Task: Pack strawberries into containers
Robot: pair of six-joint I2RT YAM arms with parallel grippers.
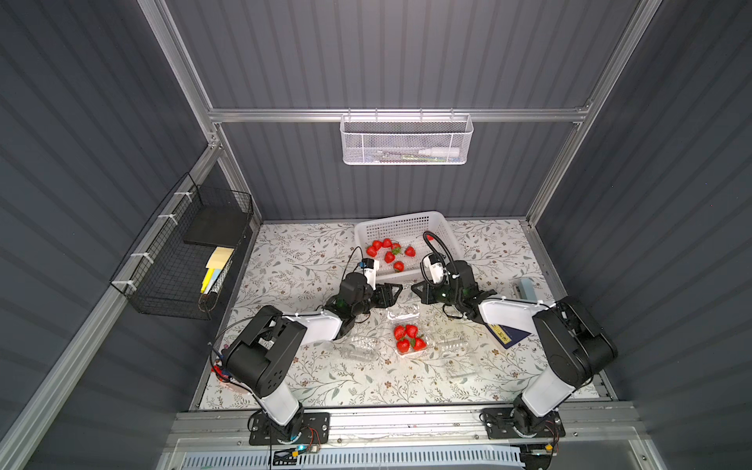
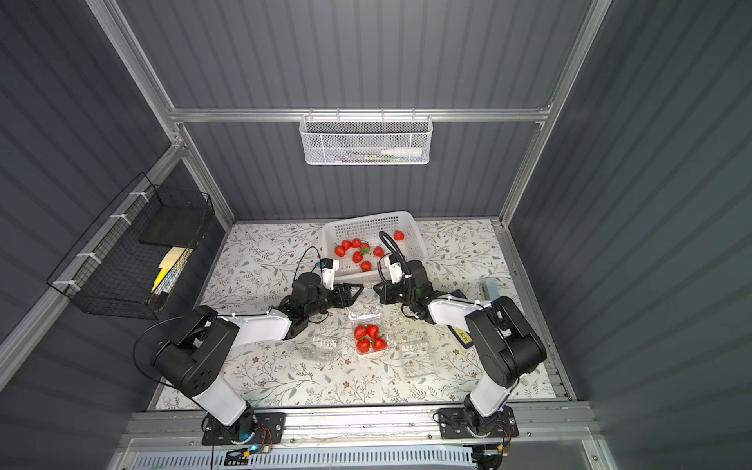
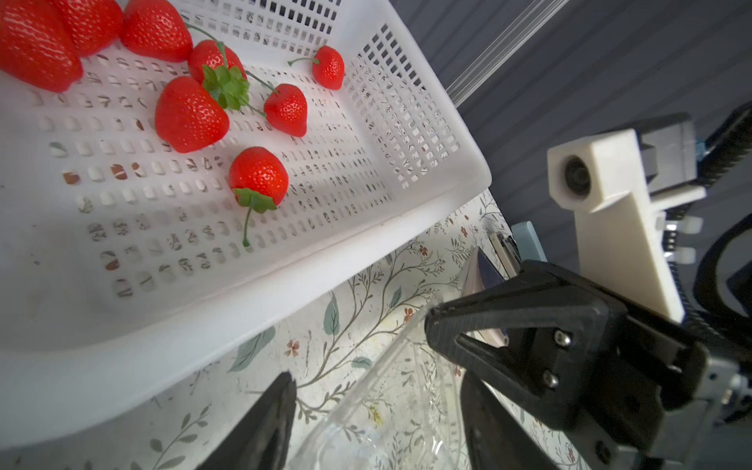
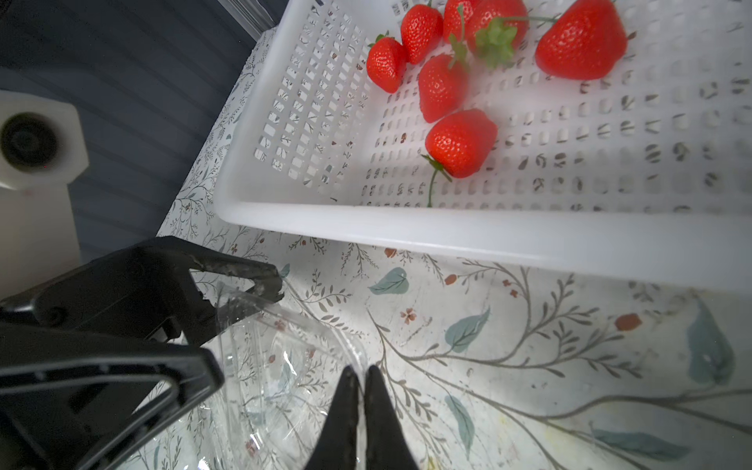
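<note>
A clear container with several strawberries (image 1: 411, 339) stands on the table, its raised lid (image 1: 403, 311) reaching up toward both grippers. In the right wrist view my right gripper is shut on the thin edge of the clear lid (image 4: 333, 333). My left gripper has its fingers apart, with the clear lid's edge passing between them; contact with the pads cannot be made out. From above, the left gripper (image 1: 398, 292) and the right gripper (image 1: 416, 292) face each other just behind the packed container.
Behind the grippers is a white perforated basket (image 1: 450, 239) with loose strawberries (image 1: 389, 257). Empty clear containers lie left (image 1: 359, 349) and right (image 1: 452, 347) of the packed one. A dark blue booklet (image 1: 509, 336) lies under the right arm.
</note>
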